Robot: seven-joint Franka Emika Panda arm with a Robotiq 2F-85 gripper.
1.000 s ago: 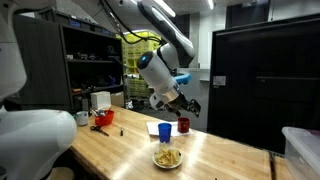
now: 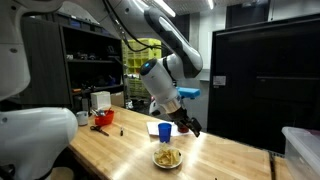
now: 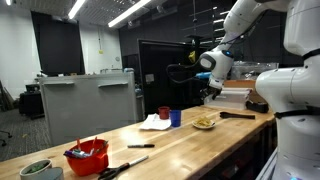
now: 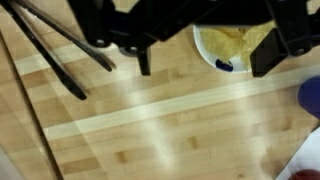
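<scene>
In the wrist view my gripper stands open, its dark fingers [image 4: 144, 62] wide apart with no object gripped between them. Behind the right finger, a white plate [image 4: 204, 46] of yellow chips [image 4: 228, 42] is partly hidden. The exterior view has the gripper [image 2: 179, 119] above the table, beyond the plate [image 2: 158, 163] and close to the blue cup [image 2: 165, 132] in the image. Behind that cup lies a white cloth [image 3: 155, 123], with a red mug [image 3: 163, 112] by it.
Long black utensils [image 4: 52, 58] lie left of the plate in the wrist view. A red basket [image 3: 88, 160], a dark-handled tool [image 3: 140, 146] and bowls [image 3: 35, 169] occupy the other end of the table. A translucent bin [image 2: 302, 143] stands at the right. Bare wood surrounds the plate's near side.
Over the last second my gripper came down from higher up. It now covers part of the red mug. The plate and blue cup have stayed put.
</scene>
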